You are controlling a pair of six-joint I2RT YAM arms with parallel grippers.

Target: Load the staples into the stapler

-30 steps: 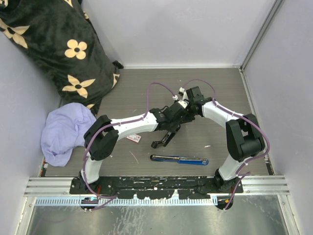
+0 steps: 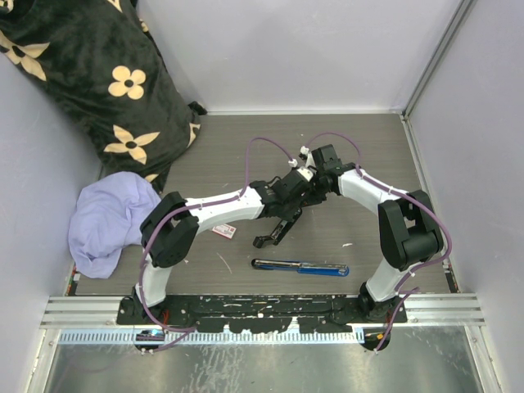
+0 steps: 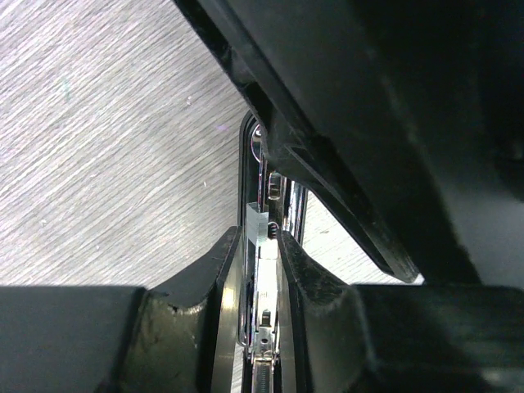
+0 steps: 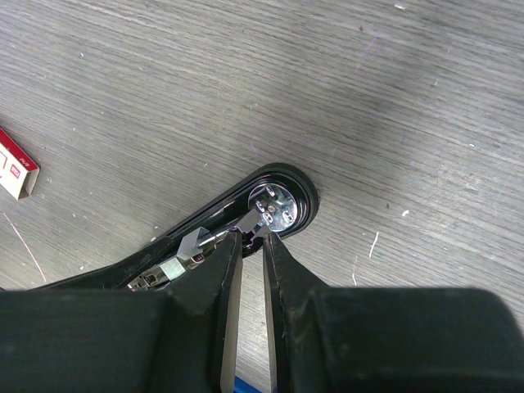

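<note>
The black stapler lies opened out on the table, partly hidden under both arms in the top view. In the left wrist view, a small silver strip, apparently staples, leans over its metal channel. My left gripper is part open, a fingertip on either side of the channel. My right gripper has its fingers nearly together around a narrow metal part by the stapler's round anvil plate; it looks like the channel's end. That grip is largely hidden from the left wrist by the dark right gripper body.
A small red and white box lies left of the stapler. Toward the front edge rests a long blue and black stapler-like tool. Lilac cloth and a flowered dark cushion fill the left side. The right rear table is clear.
</note>
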